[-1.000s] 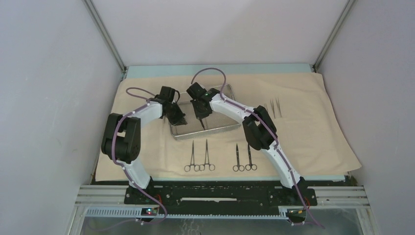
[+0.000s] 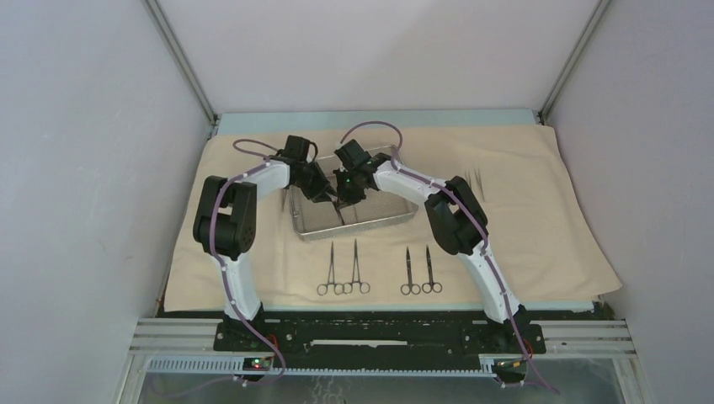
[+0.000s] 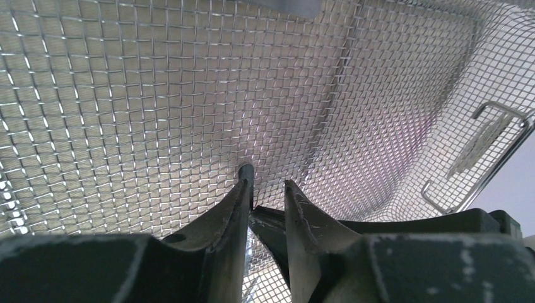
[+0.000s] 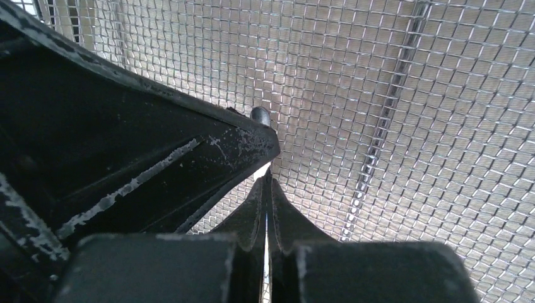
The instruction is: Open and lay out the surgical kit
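A thin instrument (image 2: 340, 216) with a dark end lies across the mesh tray (image 2: 311, 234), both grippers meeting over it. My right gripper is shut on its narrow middle. The rounded tip (image 4: 260, 115) sticks out beyond those fingers. My left gripper is part open, its left finger close beside the instrument's tip (image 3: 246, 172). Whether that finger touches it, I cannot tell. The right gripper's black finger (image 3: 267, 222) reaches into the left wrist view from the right. Much of the instrument is hidden by the fingers.
Two ring-handled clamps (image 2: 355, 268) and two scissors (image 2: 429, 269) lie on the beige cloth (image 2: 539, 244) in front of the tray. Several slim tools (image 2: 478, 183) rest at the right. A slim item (image 2: 284, 200) lies left of the tray. The cloth's far right side is clear.
My left gripper has moved right and come up against the right gripper. The right gripper and the instrument have shifted slightly, and the instrument now sits a little further left.
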